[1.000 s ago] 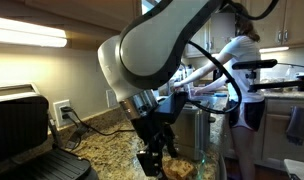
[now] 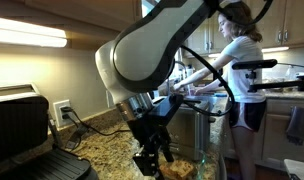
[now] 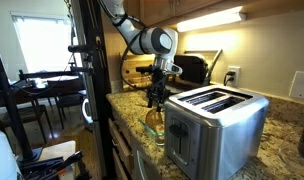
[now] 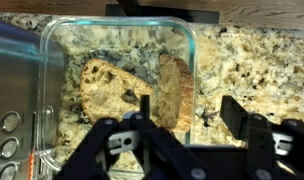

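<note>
In the wrist view, a clear glass container (image 4: 117,22) holds two slices of bread. One bread slice (image 4: 107,88) lies flat, while the other bread slice (image 4: 174,92) leans along the container's right wall. My gripper is over that wall with its fingers well apart. One fingertip overlaps the bread inside the container and the other is over the counter outside. The leaning slice and the glass wall appear between them, neither visibly clamped. From the side, my gripper (image 2: 157,158) points down at the container, whose inside is mostly hidden there.
A steel toaster (image 3: 212,125) stands close beside the container. The granite counter (image 4: 257,65) is clear to the container's right in the wrist view. A black ribbed appliance (image 2: 42,178) is near the arm, and a person (image 2: 244,60) stands at the far counter.
The arm has shifted slightly left in exterior view 1, with the gripper staying low by the container. The person's head has come into view behind it.
</note>
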